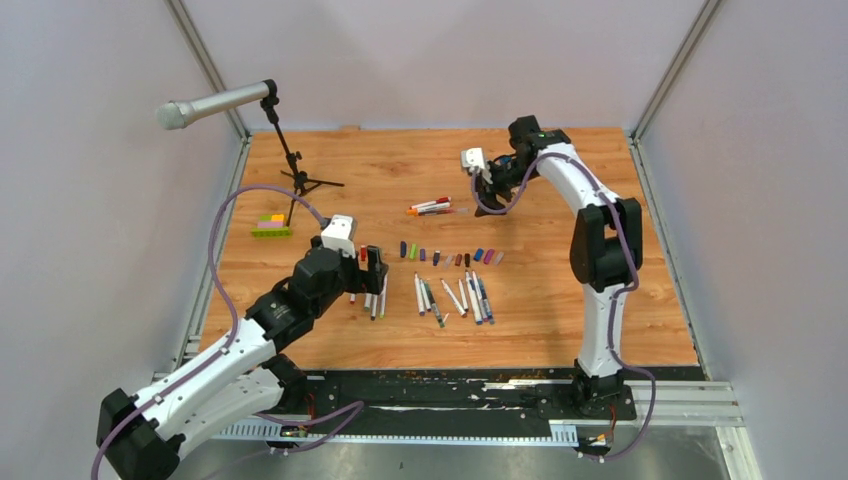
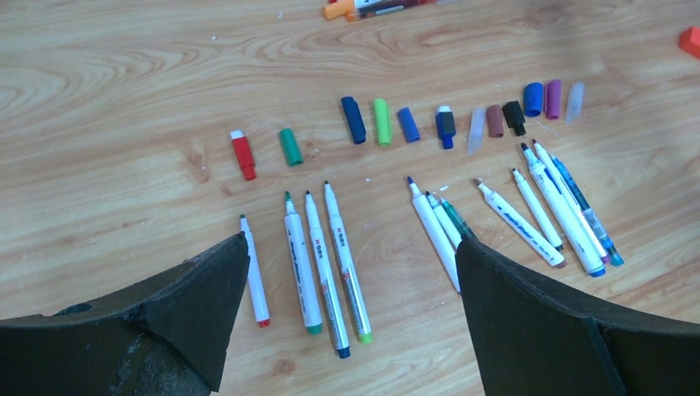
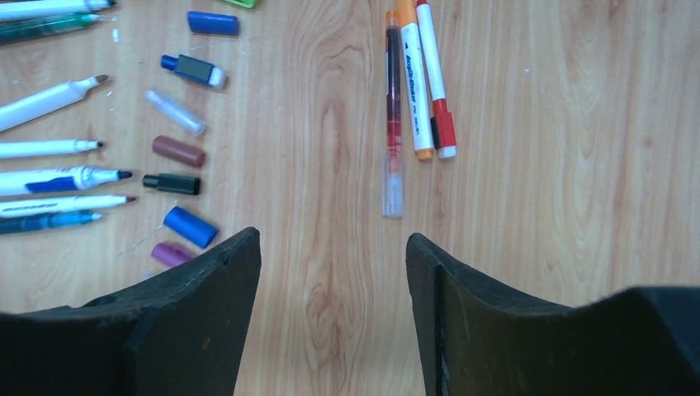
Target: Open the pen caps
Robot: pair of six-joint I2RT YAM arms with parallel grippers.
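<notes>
Three pens lie together at the middle back: a transparent pen with dark ink and clear cap point(image 3: 393, 188), a white and orange marker point(image 3: 415, 82) and a white and red marker point(image 3: 432, 66), all capped. Beyond my right gripper, open and empty, they lie flat on the wood. My left gripper is open above the left group of uncapped pens, among them a green-tipped marker point(image 2: 303, 264), with nothing between its fingers. A row of loose caps, such as a green cap point(image 2: 382, 122) and a brown cap point(image 3: 178, 151), runs above the bare pens.
A microphone on a black stand point(image 1: 290, 160) occupies the left back, beside colored blocks point(image 1: 271, 225). A red block point(image 2: 692, 41) shows at the left wrist view's right edge. The right arm covers most of the toy car. Bare wood lies front right.
</notes>
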